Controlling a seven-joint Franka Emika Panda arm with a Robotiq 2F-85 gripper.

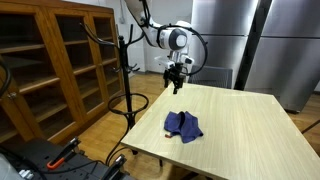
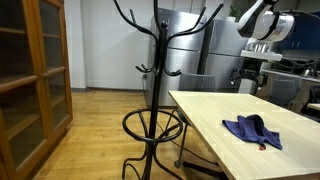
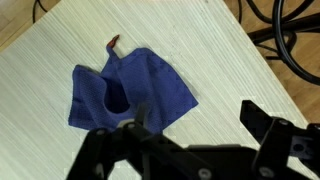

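A dark blue cloth point(image 3: 153, 84) lies crumpled on the pale wooden table point(image 1: 235, 130), its folds raised around a dark hollow. From its edge pokes a small red-orange piece point(image 3: 113, 42); what this belongs to is hidden. In exterior view 2 the cloth point(image 2: 250, 130) shows a raised fold near its middle. My gripper is open above the table, its black fingers wide apart and empty. In the wrist view, the left fingertip overlaps the cloth's lower part and the right one has bare table behind it.
A black coat stand point(image 2: 151, 115) rises beside the table's edge. Behind the table stands a grey chair point(image 1: 212, 78). Black cables point(image 3: 285, 35) loop past the table edge. Much of the tabletop is bare.
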